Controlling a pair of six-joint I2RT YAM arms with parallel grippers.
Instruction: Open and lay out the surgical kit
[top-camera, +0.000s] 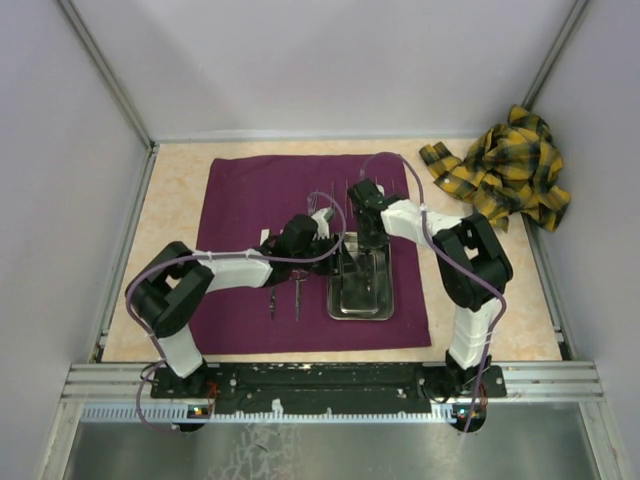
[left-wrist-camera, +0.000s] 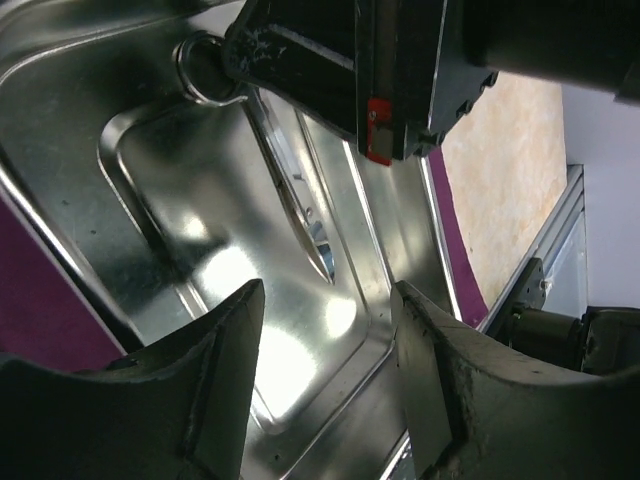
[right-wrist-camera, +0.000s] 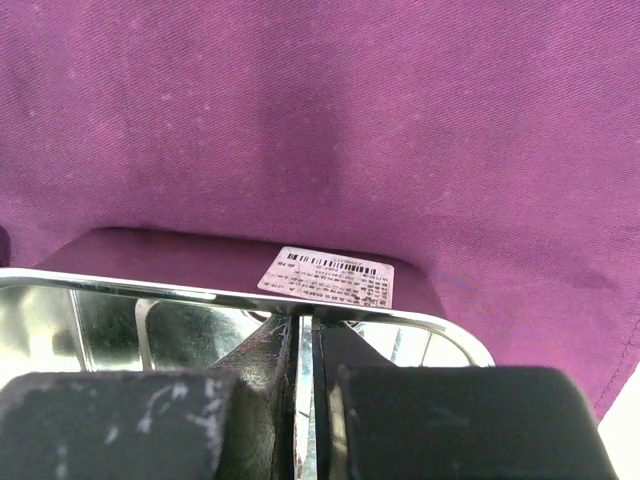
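A steel tray (top-camera: 358, 310) rests on the purple cloth (top-camera: 240, 330). Inside it a slim steel instrument with a ring handle (left-wrist-camera: 210, 95) lies along the right side. My left gripper hangs over the tray, fingers apart with nothing between them. My right gripper is shut at the tray's far end, at the rim (right-wrist-camera: 150, 285); whether it has the thin rim between its fingers is unclear. A printed label (right-wrist-camera: 326, 276) shows beside the rim. Scissors (top-camera: 297, 290) and other instruments lie on the cloth left of the tray and behind it.
A crumpled yellow-black plaid cloth (top-camera: 510, 165) lies at the back right of the table. Walls close the sides and back. The back-left and front-right table areas around the purple cloth are clear; both arms are close together over the tray.
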